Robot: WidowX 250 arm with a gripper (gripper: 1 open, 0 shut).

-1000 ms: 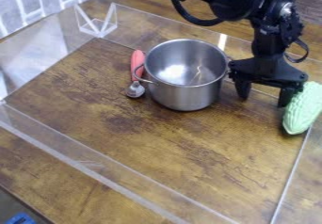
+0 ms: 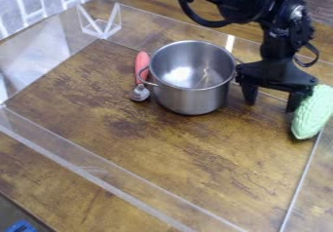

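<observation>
My gripper (image 2: 271, 92) hangs low at the right side of the table, just right of a steel pot (image 2: 190, 97). Its fingers point down, apparently spread, with the right one close to a pale green, textured oblong object (image 2: 311, 115); whether they touch is unclear. Left of the pot lie a red-pink handled item (image 2: 142, 65) and a small metal piece (image 2: 140, 94).
A wooden table (image 2: 117, 158) fills the view, bordered by clear plastic edging (image 2: 156, 200). The left and front of the surface are bare. A pale surface with white lines stands at the back left, and a blue object (image 2: 18, 226) sits at the bottom left corner.
</observation>
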